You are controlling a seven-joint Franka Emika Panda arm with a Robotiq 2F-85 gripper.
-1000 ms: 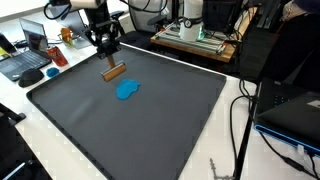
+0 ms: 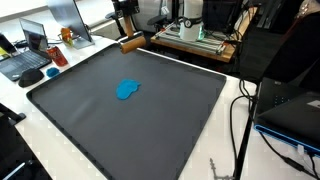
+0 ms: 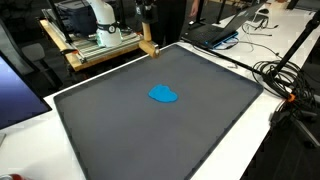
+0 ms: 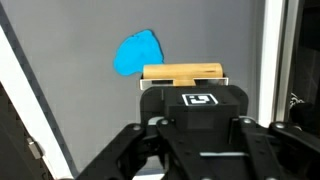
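A tan wooden block (image 2: 132, 44), rather long and rounded, hangs at the far side of the dark board (image 2: 130, 120), with my gripper (image 2: 127, 35) shut on it from above. The same wooden block (image 4: 182, 71) runs crosswise in the wrist view, just beyond the gripper's mount. My fingertips are mostly hidden there. Exterior view 2 has the wooden block (image 3: 148, 47) by the board's far edge. A blue cloth-like piece (image 3: 162, 93) lies flat on the board, apart from the block. How high the block is cannot be told exactly.
Most of the board's surface is bare. A laptop (image 2: 33, 39) and small items stand off its far left corner. A wooden-topped stand (image 3: 110, 45) with white parts is behind the board, and cables (image 3: 285, 75) lie to the right.
My gripper, with the wooden block in it, has moved to the right and upward in exterior view 1. The blue piece has stayed in place.
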